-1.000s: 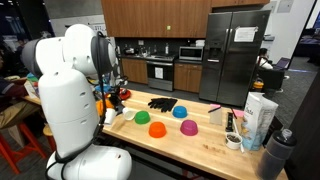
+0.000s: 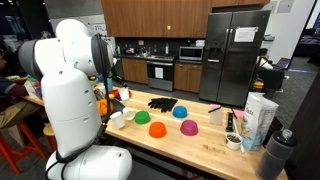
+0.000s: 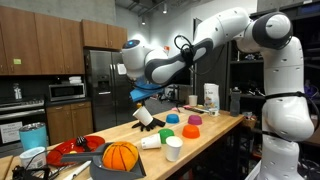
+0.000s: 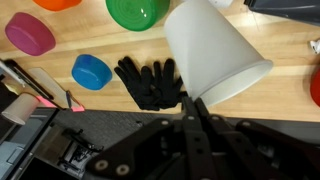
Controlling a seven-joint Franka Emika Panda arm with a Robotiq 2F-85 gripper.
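Observation:
A white cup [image 4: 215,55] hangs from my gripper, which is shut on its rim. In exterior view 2 the held cup [image 3: 144,109] is tilted, clear of the table, below the gripper [image 3: 150,93]. Exterior view 1 has the same cup [image 2: 124,93] at the left, above the table. Two more white cups, one on its side [image 3: 151,142] and another [image 3: 174,149], rest near the table's close edge.
Black gloves [image 4: 150,86] lie beneath the held cup. Nearby are green [image 2: 142,116], orange [image 2: 157,130], blue [image 2: 180,112] and pink [image 2: 189,128] bowls. A basketball [image 3: 120,157] and red basin [image 3: 85,148] occupy one end.
The held cup has risen from low near the table's edge and shifted slightly right in exterior view 1. My arm has moved up with it; the bowls have stayed put.

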